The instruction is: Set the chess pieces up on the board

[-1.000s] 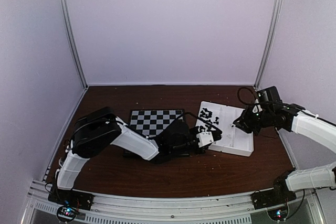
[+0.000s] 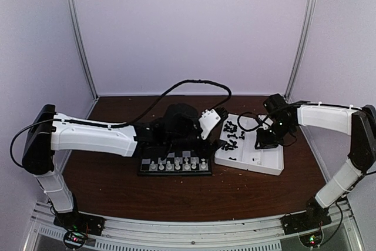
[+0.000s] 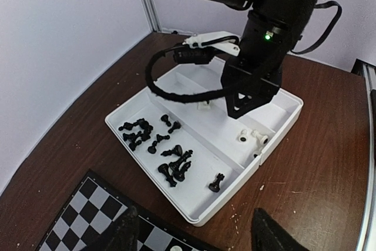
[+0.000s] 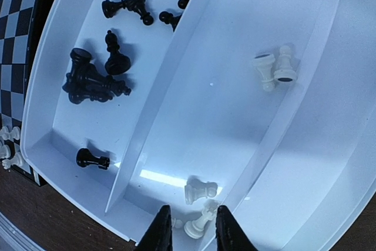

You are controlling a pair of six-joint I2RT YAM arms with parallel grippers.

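Note:
On the chessboard [image 2: 144,167], white pieces [image 2: 186,166] stand along the near side; the left arm hides much of the rest. Black pieces [image 3: 174,163] lie scattered in one compartment of the white tray [image 3: 202,218]. Its middle compartment holds a few white pieces [image 4: 200,191]. Over the board's right side, my left gripper is open, nothing showing between its fingers. My right gripper hangs above the tray, its fingers a narrow gap apart. A white piece [image 4: 198,226] shows in that gap, seemingly lying below; whether anything is gripped cannot be told.
The tray's low divider walls [image 4: 158,89] separate its compartments. Two white pieces [image 4: 275,69] lie at the far end of the middle one. Brown tabletop [image 2: 176,195] in front of the board and tray is clear.
My left arm has swung back and leftward from the tray's near left edge to above the board, covering it. My right arm has shifted left and back over the tray.

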